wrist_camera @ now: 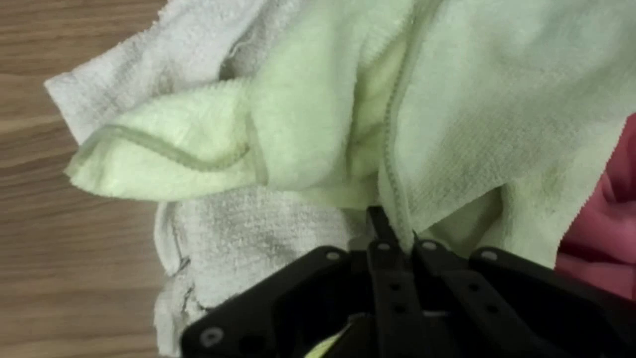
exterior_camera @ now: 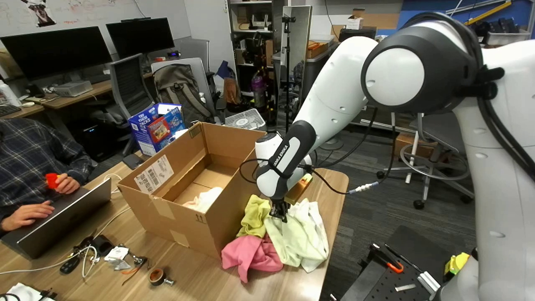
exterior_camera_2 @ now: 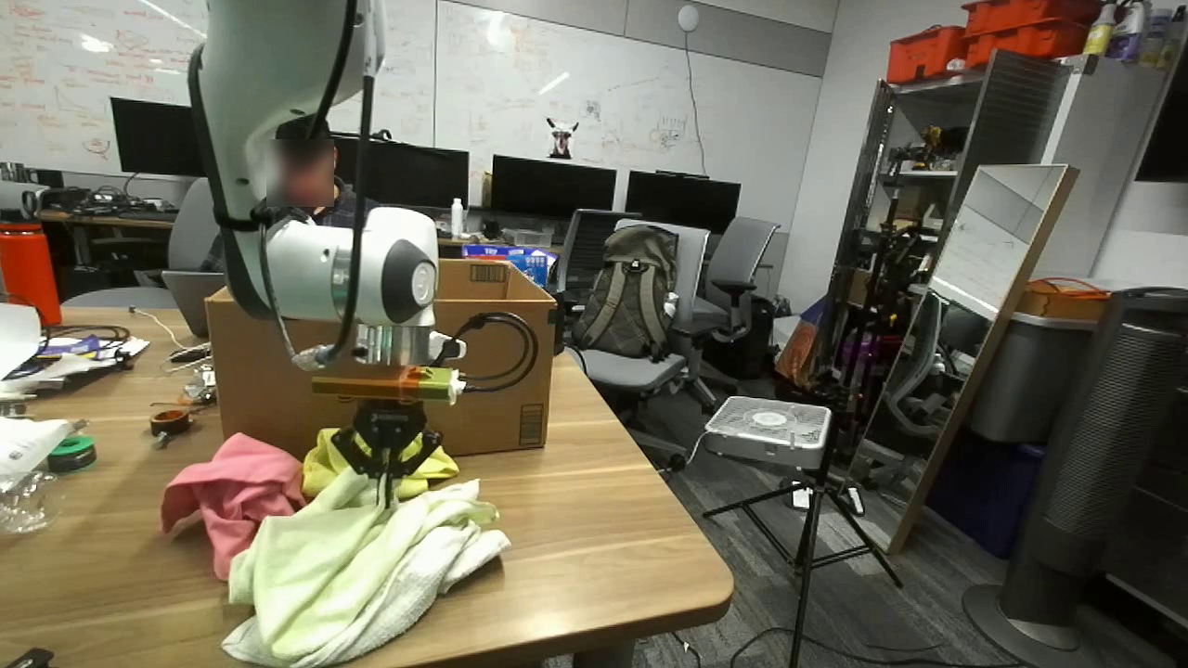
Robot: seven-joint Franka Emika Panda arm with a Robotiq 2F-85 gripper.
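A pale green cloth point(wrist_camera: 322, 113) lies bunched over a white cloth point(wrist_camera: 262, 232), both resting on the wooden table in the wrist view. My gripper is shut on a thin seamed fold of the green cloth, its fingers close together. Seen from the second exterior view, the gripper point(exterior_camera_2: 386, 495) points straight down at the pile's upper part, and the green cloth point(exterior_camera_2: 323, 545) rises slightly toward it. A pink cloth point(exterior_camera_2: 239, 490) and a yellow-green cloth point(exterior_camera_2: 334, 456) lie right beside the pile.
A large open cardboard box point(exterior_camera: 175, 210) stands next to the cloths, with some whitish cloth point(exterior_camera: 205, 199) inside. The table's edge point(exterior_camera_2: 668, 618) is near the pile. Tape point(exterior_camera: 156, 276), cables and a laptop point(exterior_camera: 65, 215) occupy the other side, where a person sits.
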